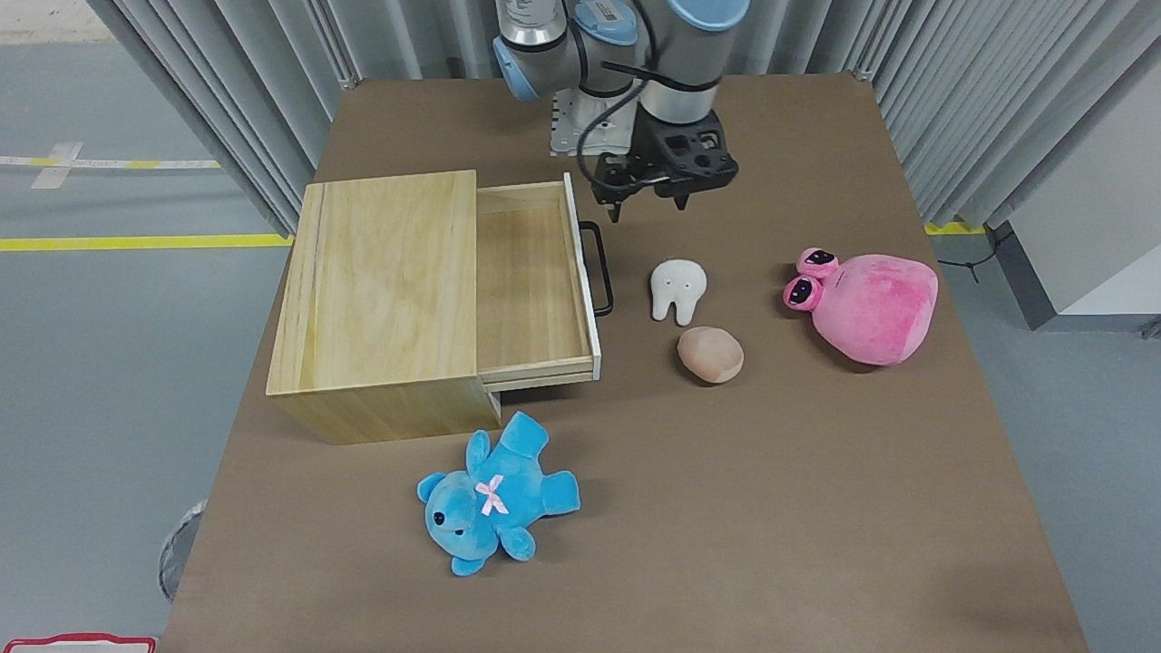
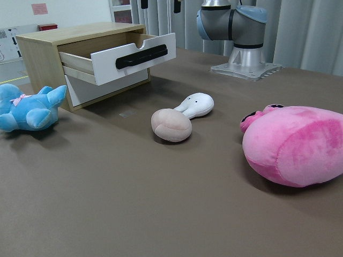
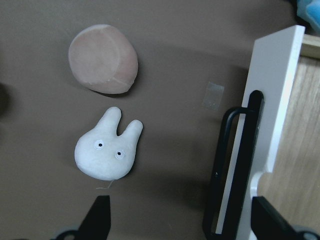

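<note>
My gripper (image 1: 648,205) hangs open above the table at the back, right of the drawer's far end, with nothing between its fingers. In the wrist view its fingers sit apart at the bottom, above a white plush with two long ears (image 3: 105,155) and the black handle (image 3: 220,165) of the pulled-out drawer (image 1: 528,283) in a wooden cabinet (image 1: 370,283). A beige round plush (image 1: 709,354) lies just in front of the white one. A pink plush (image 1: 876,310) rests to the right, and a blue bear (image 1: 490,511) in front of the cabinet.
The brown table (image 1: 816,511) is clear in the front right and behind the pink plush. The drawer is empty as far as the front view shows. The robot's base stands at the back.
</note>
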